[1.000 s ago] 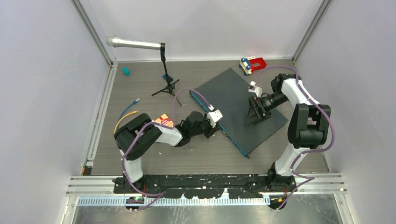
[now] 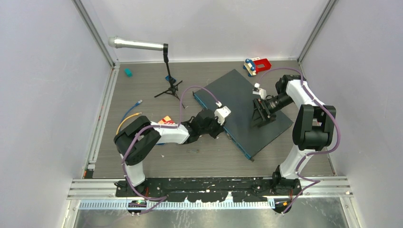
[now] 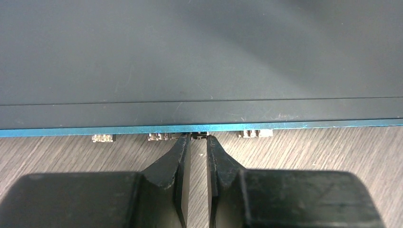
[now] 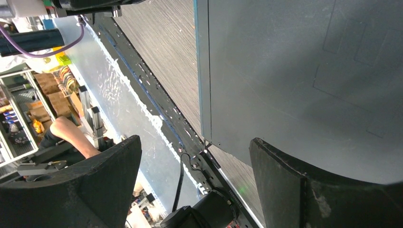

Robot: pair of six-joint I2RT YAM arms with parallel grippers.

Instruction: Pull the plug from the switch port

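The dark switch [image 2: 237,99] lies tilted across the table, its blue-edged port side facing my left arm. In the left wrist view, the left gripper is at that edge [image 3: 294,124], its fingertips slightly apart around a small dark piece at a port; whether it grips that piece I cannot tell. Metal port housings [image 3: 102,137] show beside it. My right gripper stands open over the switch's top [image 4: 304,71], with nothing between its fingers.
A tripod with a silver arm [image 2: 138,45] stands at back left, near a teal block [image 2: 128,72]. Blue and yellow cables [image 2: 124,120] and a red-yellow item [image 2: 166,119] lie left. A red toy [image 2: 262,65] sits at back right.
My left gripper's hand has tilted slightly rightward and back in the top view over the last second, its fingertips staying almost in place at the switch's edge. The right arm and switch look unchanged.
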